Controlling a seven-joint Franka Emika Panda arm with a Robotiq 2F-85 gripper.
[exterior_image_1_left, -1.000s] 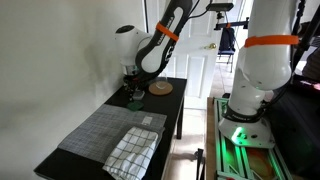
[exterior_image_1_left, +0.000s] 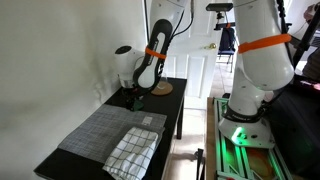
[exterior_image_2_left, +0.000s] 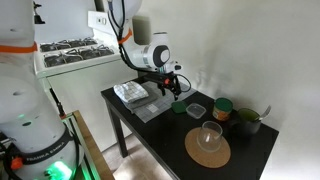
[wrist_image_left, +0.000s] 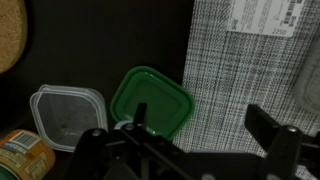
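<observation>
A green lid (wrist_image_left: 152, 103), rounded and square in shape, lies flat at the edge of the grey woven mat (wrist_image_left: 225, 95), partly on the dark table. From above, my gripper hangs over this spot with its fingers wide apart and nothing between them; the lid is toward its left finger (wrist_image_left: 140, 116). Left of the lid sits a clear plastic container (wrist_image_left: 70, 116). In exterior view 2 the same green lid (exterior_image_2_left: 179, 107) shows beneath the gripper (exterior_image_2_left: 170, 84).
An orange-labelled jar (wrist_image_left: 24, 155) stands beside the container. A round cork mat (exterior_image_2_left: 200, 156) with a clear bowl (exterior_image_2_left: 209, 135) and a dark pot (exterior_image_2_left: 245, 124) occupy that end. A folded white cloth (exterior_image_1_left: 131, 153) lies at the other end.
The arm has come down toward the table, and the gripper now sits lower, near the green lid. Objects on the table look unmoved.
</observation>
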